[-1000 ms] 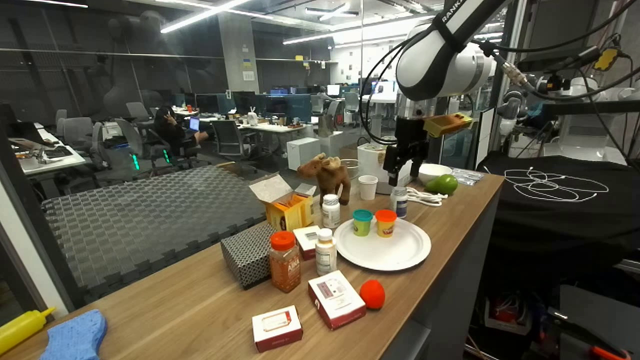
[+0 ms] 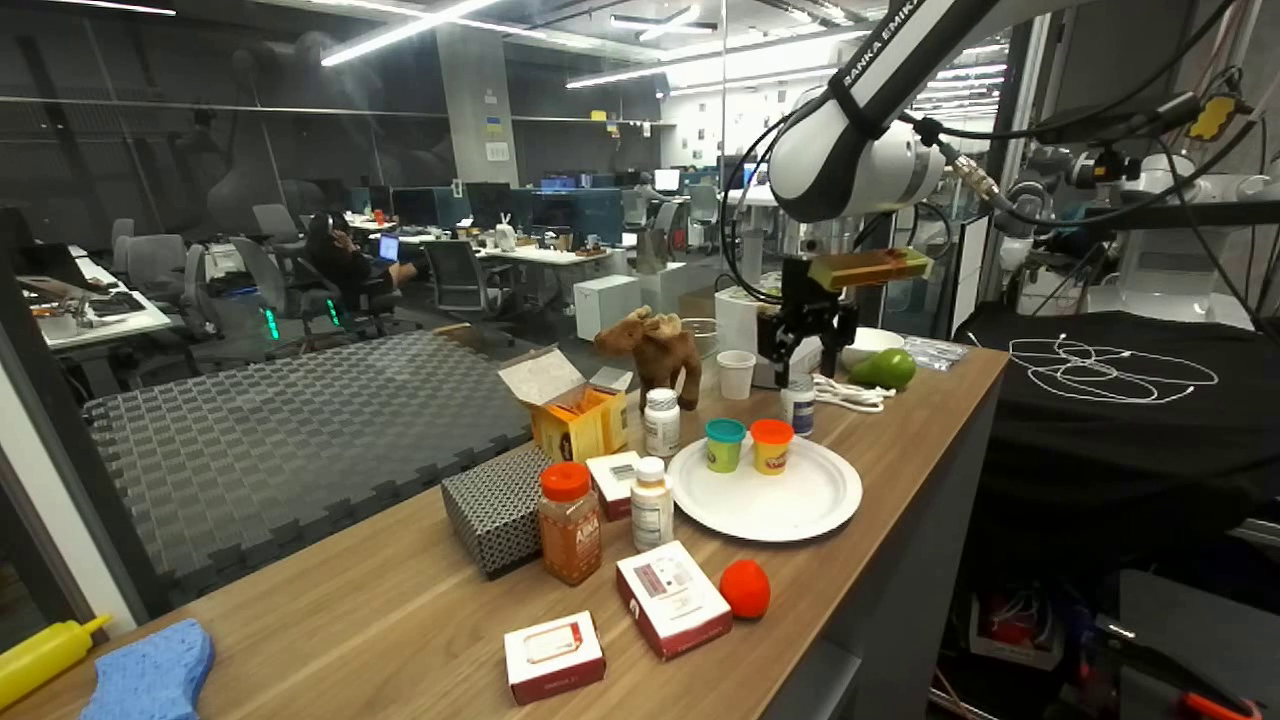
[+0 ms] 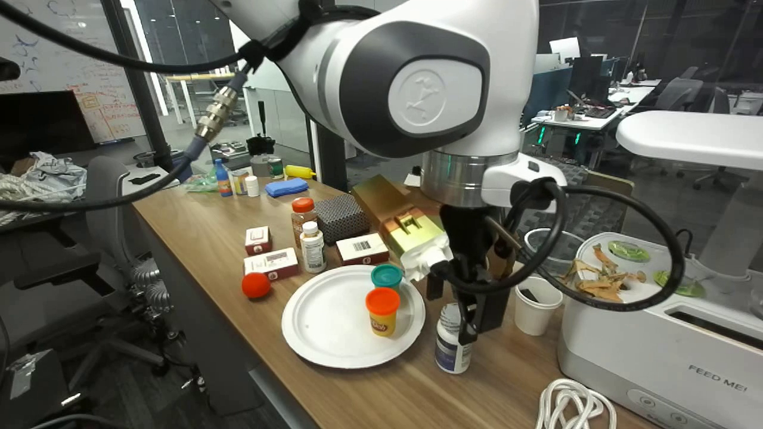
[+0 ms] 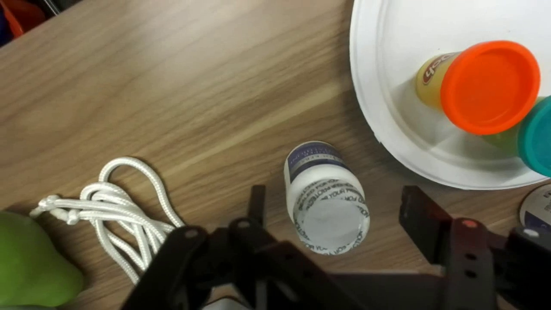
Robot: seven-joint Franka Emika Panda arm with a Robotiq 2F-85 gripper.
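Between the spread fingers of my gripper in the wrist view stands a white bottle (image 4: 330, 222) with a blue label and a printed seal across its top. Bare wood shows on both sides of it, so neither finger appears to touch it. Exterior view 2 has the gripper (image 3: 458, 307) pointing down over the upright bottle (image 3: 452, 354), its fingers partly covering the top. From exterior view 1, the gripper (image 2: 810, 348) hangs above the bottle (image 2: 798, 408).
A white plate (image 4: 379, 103) with an orange-lidded tub (image 4: 490, 88) and a teal-lidded tub (image 4: 540, 137) lies close by. White cord (image 4: 124, 217) and a green pepper-like object (image 4: 33, 263) are on the other side. A paper cup (image 3: 536, 307) stands near the white appliance (image 3: 644, 350).
In exterior view 1, the arm and gripper have shifted left, and the fingers now stand apart over the bottle. The bottle and the objects on the table have stayed put.
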